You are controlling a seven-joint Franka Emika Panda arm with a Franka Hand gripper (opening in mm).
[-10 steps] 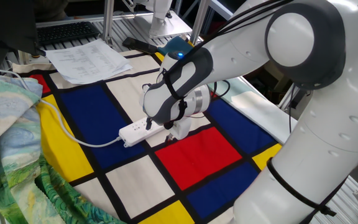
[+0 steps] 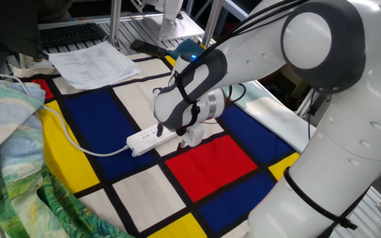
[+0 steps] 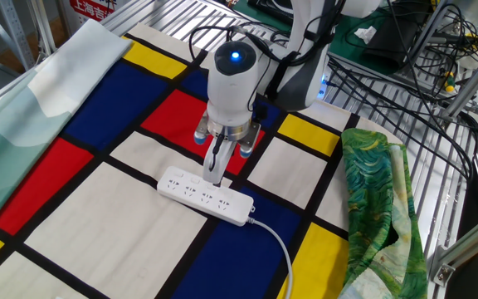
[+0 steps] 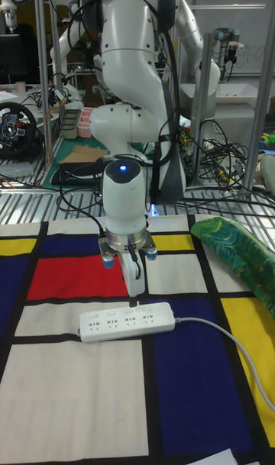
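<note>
A white power strip (image 3: 204, 197) with several sockets lies flat on the patterned cloth (image 3: 98, 220). Its white cable (image 3: 282, 243) leaves from one end. My gripper (image 3: 215, 183) points down just behind the strip's long edge in exterior view 2. In exterior view 3 the gripper (image 4: 137, 304) hangs close above the strip's far side; whether it touches the strip is unclear. From exterior view 1, the wrist covers part of the strip (image 2: 149, 138). The hand shows narrow side on in exterior views 2 and 3, so the gap between its fingers and anything in it stay hidden there.
A green painted cloth (image 2: 18, 152) is bunched along one side. Printed papers (image 2: 94, 65) and a keyboard (image 2: 71, 34) are at the far end in exterior view 1. A pale cloth (image 3: 44, 108) borders the opposite side. Most of the patterned cloth around the strip is bare.
The arm and hand have shifted only very slightly over the last second. The power strip and its cable have stayed in place.
</note>
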